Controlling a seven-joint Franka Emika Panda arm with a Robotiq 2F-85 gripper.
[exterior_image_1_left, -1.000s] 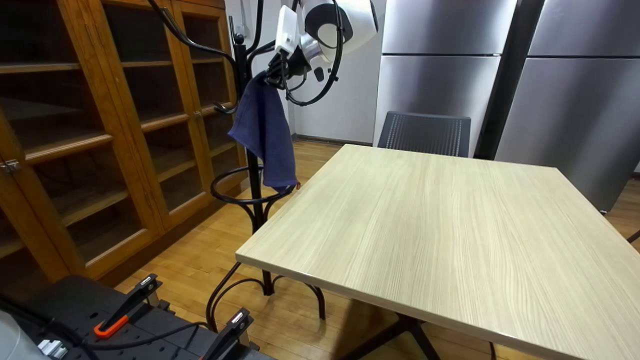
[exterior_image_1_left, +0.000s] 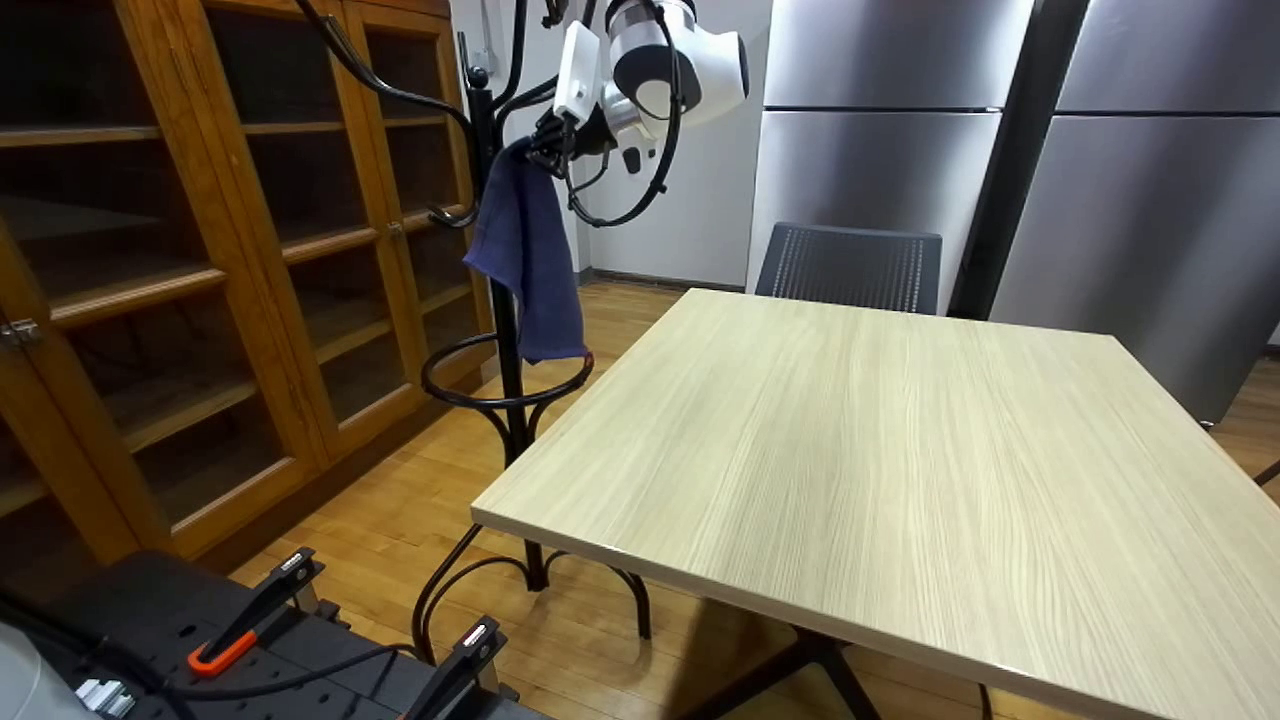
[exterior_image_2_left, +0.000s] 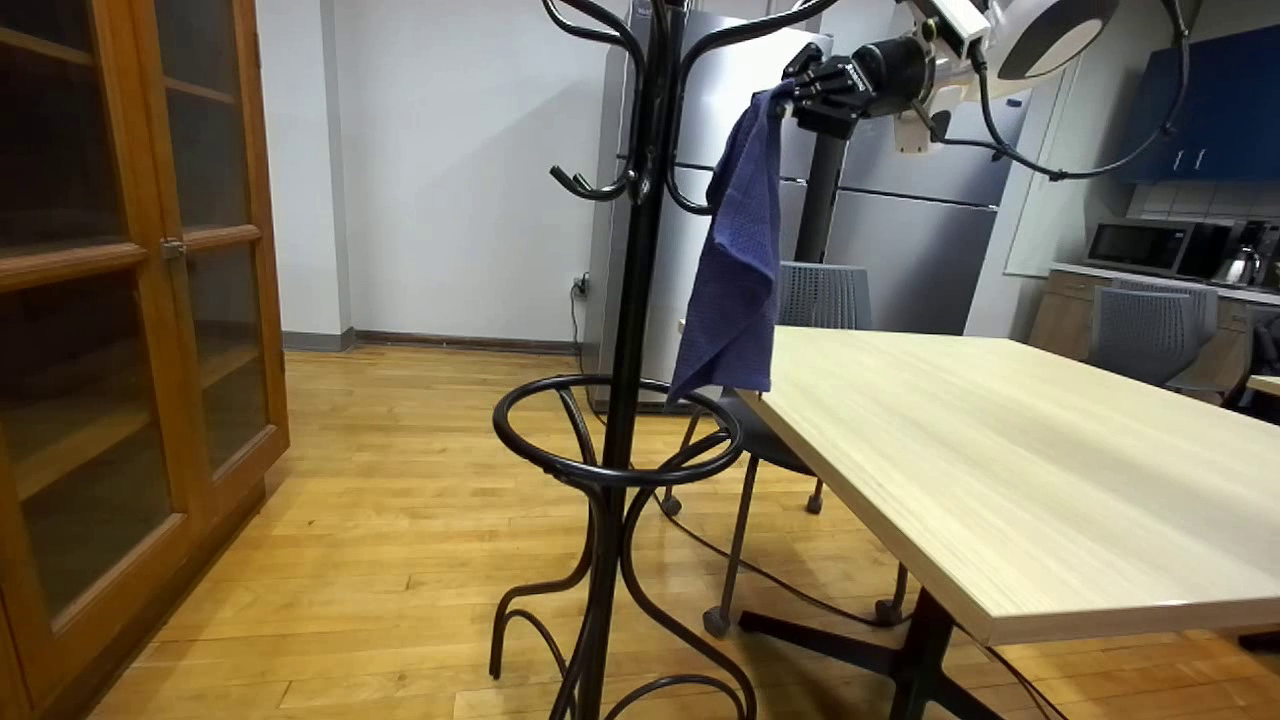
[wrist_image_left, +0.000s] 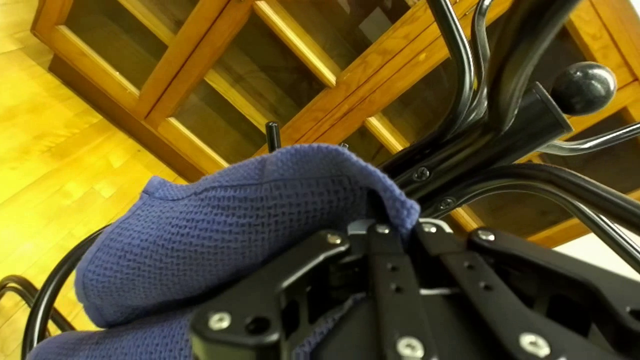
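A dark blue cloth (exterior_image_1_left: 530, 258) hangs from my gripper, which is shut on its upper edge. In the second exterior view the cloth (exterior_image_2_left: 738, 258) droops freely, its lower corner at about the height of the stand's ring. The black coat stand (exterior_image_2_left: 642, 240) rises just left of the cloth there, and its curved hooks (exterior_image_2_left: 588, 182) reach out near the gripper (exterior_image_2_left: 792, 96). From the wrist view, the stand's post (wrist_image_left: 444, 165) lies just beyond my fingertips. Whether cloth and stand touch is hard to tell.
A pale wooden table (exterior_image_1_left: 888, 456) with a bare top stands right of the stand. Glass-fronted wooden cabinets (exterior_image_1_left: 258, 240) line the left. A dark chair (exterior_image_1_left: 852, 266) and steel refrigerators (exterior_image_1_left: 882, 132) are behind the table. Clamps (exterior_image_1_left: 258, 612) sit on a black surface at lower left.
The gripper and cloth have moved slightly, staying level. The cloth's lower end has swung a little left, nearer the stand's post. The grip on the cloth looks the same.
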